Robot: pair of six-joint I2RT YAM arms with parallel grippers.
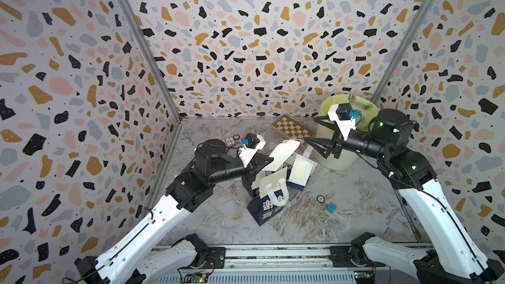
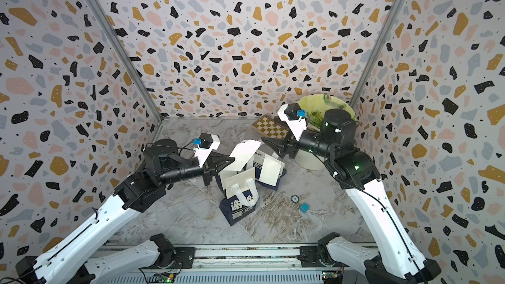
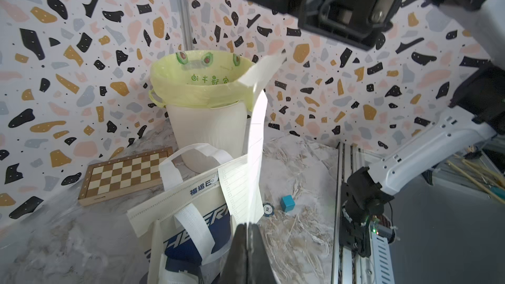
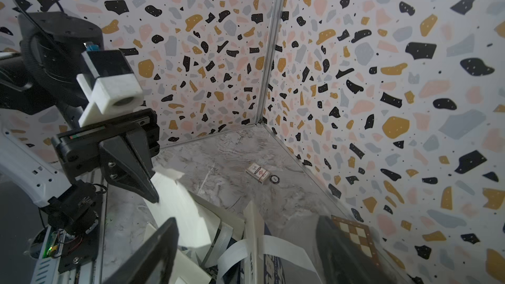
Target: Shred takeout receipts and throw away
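A white receipt [image 1: 282, 153] is pinched in my left gripper [image 1: 266, 162], which is shut on it; in the left wrist view the paper [image 3: 255, 142] rises from the fingertips with its top bent over. My right gripper [image 1: 310, 129] is open, above and right of the paper, with nothing seen between its fingers. Below lie navy-and-cream takeout bags [image 1: 258, 211] with white handles and pale slips [image 1: 301, 169]. The bin [image 3: 202, 126] with a yellow-green liner [image 3: 173, 89] stands at the back right, behind my right arm.
A chessboard [image 1: 289, 125] lies at the back, a small card box [image 4: 257, 172] on the left. A round dark piece [image 1: 320, 198] and a blue cube [image 1: 331, 207] lie front right. The left part of the table is mostly clear.
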